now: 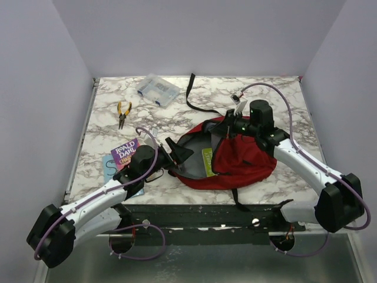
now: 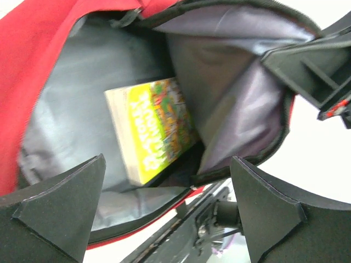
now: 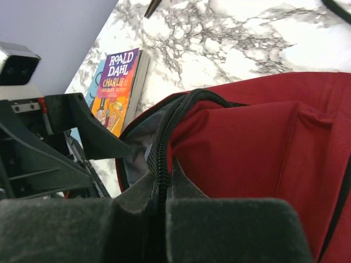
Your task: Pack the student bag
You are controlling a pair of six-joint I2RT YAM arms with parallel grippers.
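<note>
A red bag [image 1: 247, 171] with a grey lining lies on the table, its mouth held wide. Inside it a green-yellow book [image 2: 148, 129] rests flat on the lining. My left gripper [image 1: 178, 154] hangs over the left rim of the bag, its fingers [image 2: 55, 211] spread apart and empty. My right gripper is shut on the bag's zipper edge [image 3: 170, 129], lifting it. On the left part of the table lies a Roald Dahl book [image 1: 123, 152], partly on a blue book [image 1: 108, 169].
Yellow-handled pliers [image 1: 123, 115] and a clear plastic case [image 1: 158, 89] lie toward the back left. A black strap [image 1: 189, 94] trails behind the bag. Bare marble [image 1: 94, 138] surrounds the pliers.
</note>
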